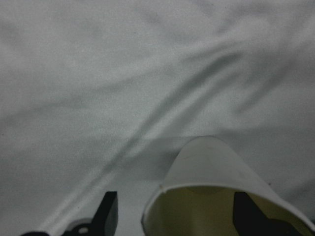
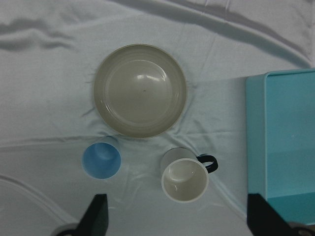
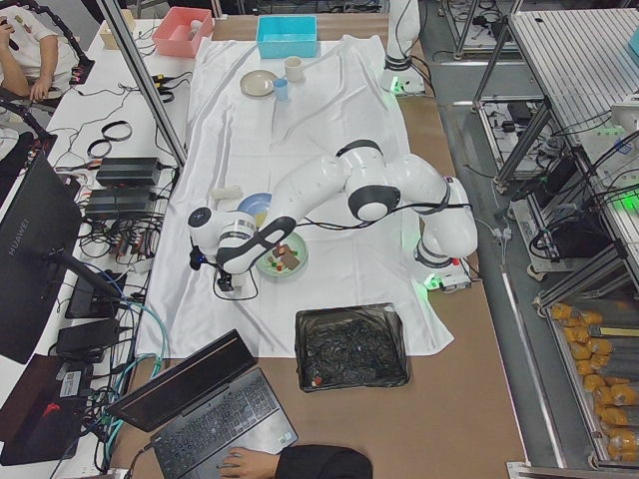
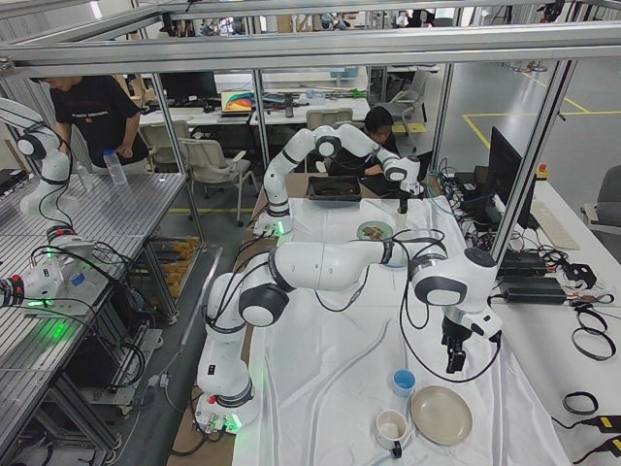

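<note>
My left gripper [image 3: 222, 276] is low over a pale cup [image 3: 237, 282], partly hidden by it. In the left wrist view the cup [image 1: 206, 164] has a yellow inside; the open fingers straddle its rim, one outside, one over the mouth. My right gripper [image 4: 456, 349] hangs above the far end's tableware; in the right wrist view its fingers are apart and empty, over a beige plate [image 2: 139, 91], blue cup [image 2: 101, 160] and white mug [image 2: 183, 179] with black handle.
A green plate of food [image 3: 283, 259] and a blue plate [image 3: 252, 205] lie near my left gripper. A black tray [image 3: 349, 349] and laptop [image 3: 210, 419] are at the near end; a teal bin [image 2: 285, 128] is beside the mug.
</note>
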